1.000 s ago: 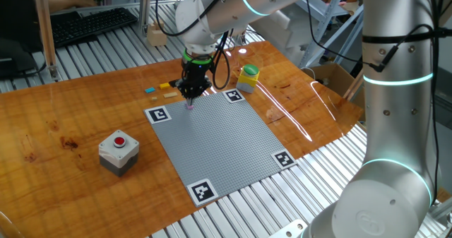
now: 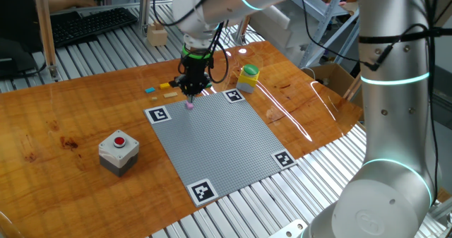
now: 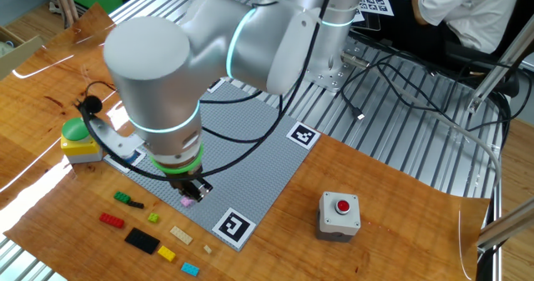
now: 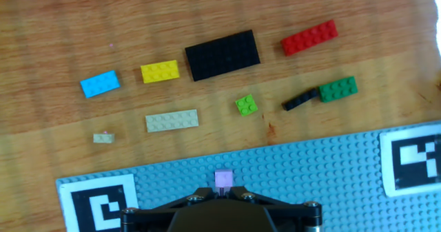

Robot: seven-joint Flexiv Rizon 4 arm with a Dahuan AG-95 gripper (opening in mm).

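A small pink brick is at the baseplate's edge, just beyond my gripper's fingertips in the wrist view. The grey studded baseplate lies on the wooden table with a marker at each corner. My gripper points down over that edge, close to the pink brick. Whether its fingers touch the brick, or are open or shut, does not show clearly. Off the plate lie loose bricks: blue, yellow, large black, red, beige, lime and dark green.
A thin black piece touches the dark green brick, and a tiny beige one lies apart. A green-topped yellow button box stands by the plate's far corner. The red-button box is left of the plate, whose middle is clear.
My gripper is a little higher. More of the pink brick shows below it; the brick stays at about the same spot.
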